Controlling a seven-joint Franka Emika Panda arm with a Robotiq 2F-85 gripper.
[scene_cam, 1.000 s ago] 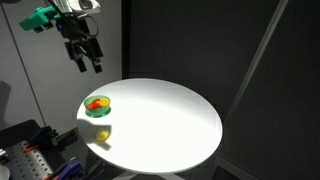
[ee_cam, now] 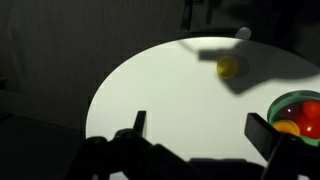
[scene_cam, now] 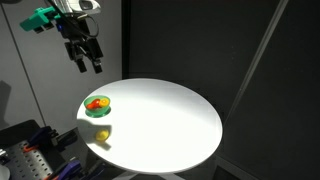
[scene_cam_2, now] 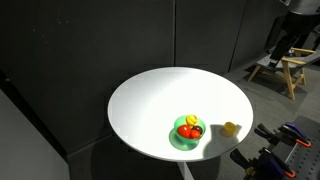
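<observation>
My gripper hangs high above the table, well clear of everything on it. In the wrist view its two fingers are spread wide apart, with only tabletop showing between them. A green bowl stands on the table, holding several red, orange and yellow round items that look like fruit or vegetables. Apart from the bowl, a single yellow round item lies on the bare table, close to the edge on the robot's side.
The white oval table is otherwise clear, with wide free room away from the bowl. Dark curtains stand behind it. A wooden chair is in the background, away from the table.
</observation>
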